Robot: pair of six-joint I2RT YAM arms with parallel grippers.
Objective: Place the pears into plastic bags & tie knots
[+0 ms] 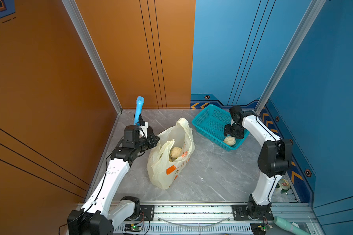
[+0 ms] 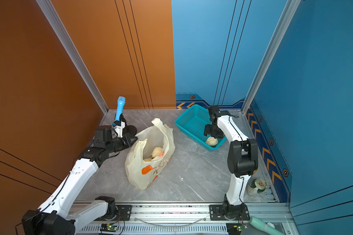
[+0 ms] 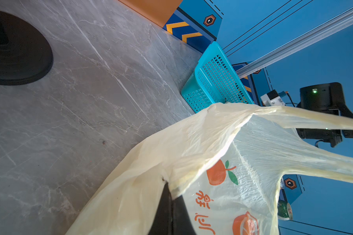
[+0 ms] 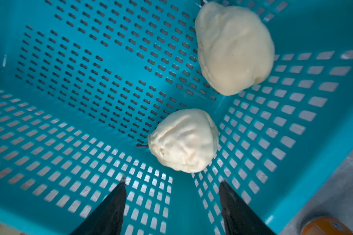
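Note:
The cream plastic bag (image 1: pixel 164 168) stands open on the table, pears (image 2: pixel 156 151) inside it. My left gripper is shut on the bag's rim at its left side, holding it up. My right gripper hangs open over the turquoise basket (image 4: pixel 86 78), fingers either side below the lower pear (image 4: pixel 184 141) in the right wrist view, nothing between them. A second pear (image 4: pixel 233 49) lies beside it in the basket, mostly hidden by the arm in the top views.
A black round stand (image 3: pixel 19 62) with a blue upright piece (image 1: pixel 138 105) is behind the left arm. A can (image 2: pixel 258 184) sits at the front right, and an orange container (image 4: pixel 325 227) is outside the basket. Grey table is clear between bag and front right.

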